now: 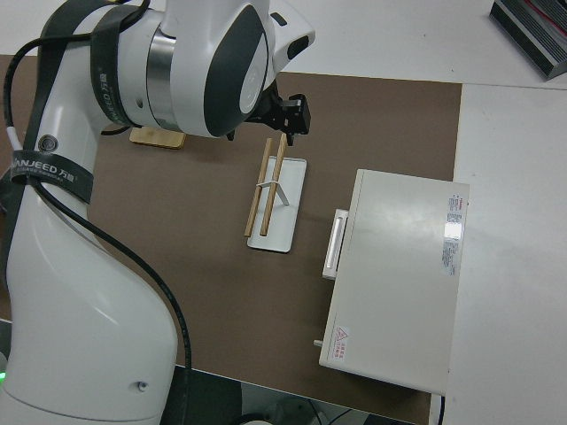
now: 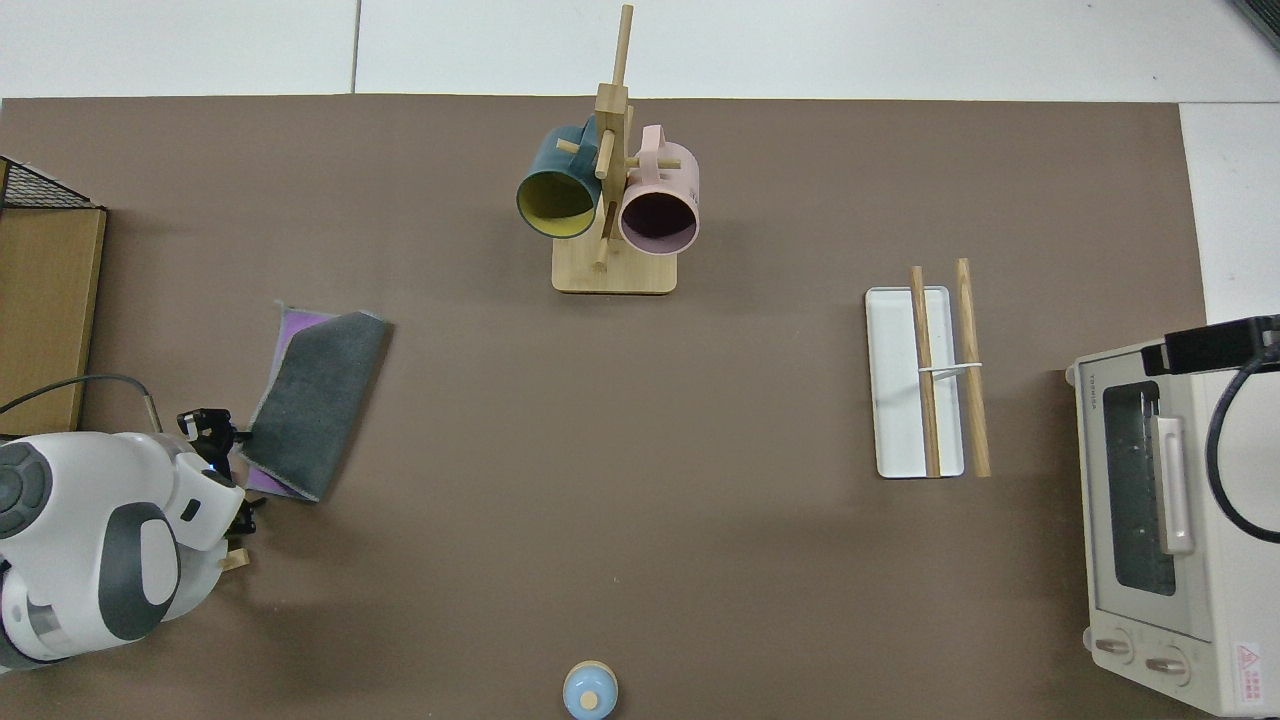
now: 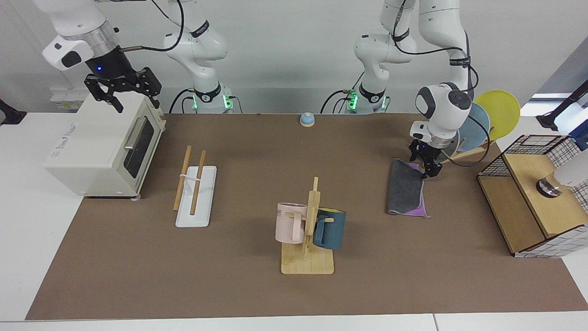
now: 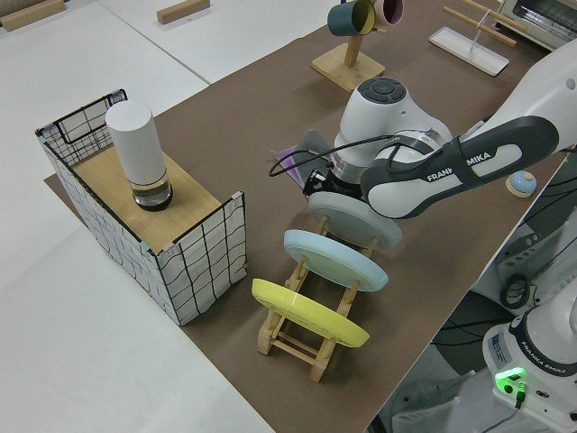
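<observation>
One black gripper (image 3: 424, 160) hangs low over the edge of a folded grey and purple cloth (image 2: 314, 402), beside a wooden dish rack holding plates, the yellow one (image 4: 306, 316) and the blue one (image 4: 334, 259) among them. Whether it is open or shut is hard to make out. The other black gripper (image 3: 124, 91) is raised above the white oven (image 3: 93, 154); its fingers are not clear either. A wooden mug tree (image 3: 307, 264) holds a pink mug (image 3: 286, 223) and a teal mug (image 3: 333, 231).
A white board with two wooden rods (image 2: 894, 384) lies near the oven. A wire-sided wooden shelf (image 3: 518, 218) with a white cylinder stands at the far side. A small blue round object (image 2: 589, 684) sits at the near edge. The mat's middle is clear.
</observation>
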